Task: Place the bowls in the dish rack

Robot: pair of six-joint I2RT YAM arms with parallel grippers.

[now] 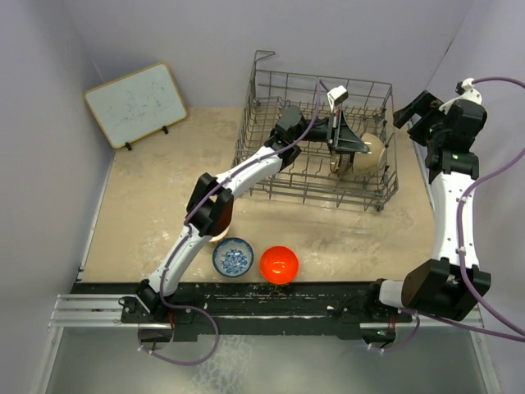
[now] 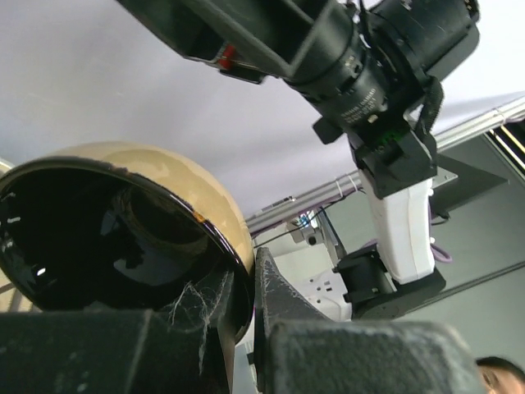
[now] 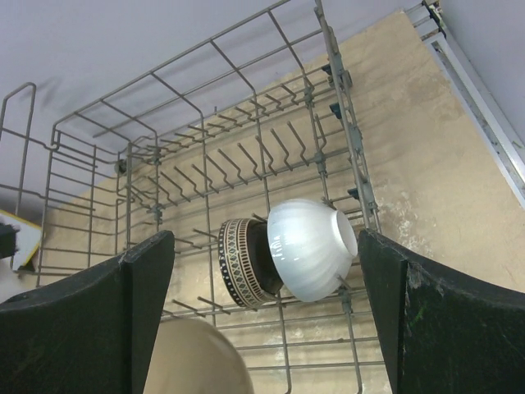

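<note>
Over the dish rack's right part, my left gripper has its fingertips at the rim of a tan bowl with dark inside (image 2: 205, 197); whether they grip it is unclear. That bowl shows at the bottom of the right wrist view. A white bowl (image 3: 312, 250) and a patterned bowl (image 3: 240, 263) stand in the rack (image 3: 356, 139). My right gripper (image 1: 410, 111) is open beside the rack's right end, empty. A blue patterned bowl (image 1: 233, 257) and an orange bowl (image 1: 279, 264) lie on the counter; a third is mostly hidden under my left arm.
A small whiteboard (image 1: 135, 103) stands at the back left. The counter (image 1: 361, 238) in front of the rack is clear on the right, as is the part in front of the whiteboard. Walls border the back and sides.
</note>
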